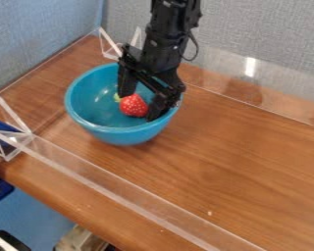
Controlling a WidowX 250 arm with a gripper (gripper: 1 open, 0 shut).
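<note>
A turquoise bowl (90, 108) sits on the wooden table (226, 176) at the left of the camera view. A red strawberry (133, 105) with a pale green top lies inside it. My black gripper (144, 98) is down inside the bowl, with its fingers around or just over the strawberry, which they partly hide. I cannot tell whether the fingers touch it or how far apart they stand.
Clear plastic edging runs along the table's front left and back, with clear triangular brackets at the left corners. A blue object (0, 137) sits at the left edge. The right half of the table is bare.
</note>
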